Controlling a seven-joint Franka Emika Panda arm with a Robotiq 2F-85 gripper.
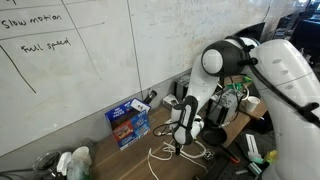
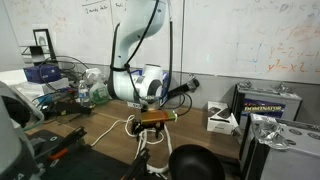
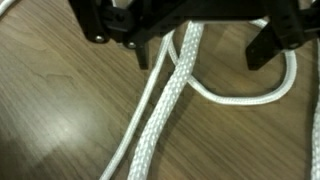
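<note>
White rope lies in loops on the brown table: a thick braided length and a thinner cord run side by side between the fingers in the wrist view, and a curved piece crosses to the right. My gripper stands open above them, one black finger at the left and the other at the right. Exterior view 1 has the gripper low over the rope, pointing down. Whether the fingertips touch the rope or the table cannot be told.
A blue and red box stands against the whiteboard. In exterior view 2 a black pan lies in front of the arm, and batteries stand at the right. Bare table shows left of the rope.
</note>
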